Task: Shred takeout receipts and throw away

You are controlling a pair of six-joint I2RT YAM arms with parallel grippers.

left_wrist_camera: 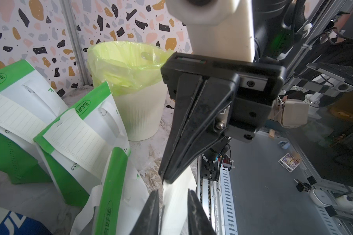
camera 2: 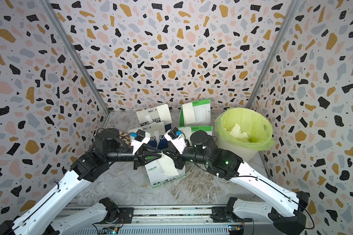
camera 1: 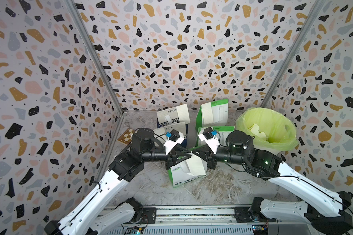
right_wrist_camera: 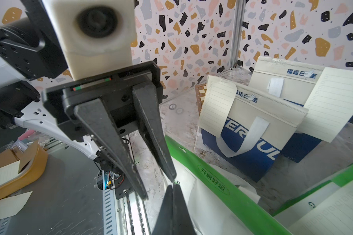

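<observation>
Both grippers meet over a green-and-white takeout bag (camera 2: 156, 176) lying at front centre. A white paper piece (left_wrist_camera: 180, 195) hangs at the tip of my right gripper, which is shut. My left gripper stands open beside it, its tips near that paper. Two upright green bags (left_wrist_camera: 86, 145) and two blue-and-cream bags (right_wrist_camera: 243, 148) stand behind, lined receipts (right_wrist_camera: 333, 101) attached to their tops. At the back right is a bin (camera 1: 282, 125) with a light-green liner and torn white paper inside.
Patterned walls (camera 1: 184, 47) enclose the marble table (camera 2: 200, 188) on the back and sides. A small checkered board (camera 1: 125, 137) lies at the left. Bare table shows at front left and front right of the bags.
</observation>
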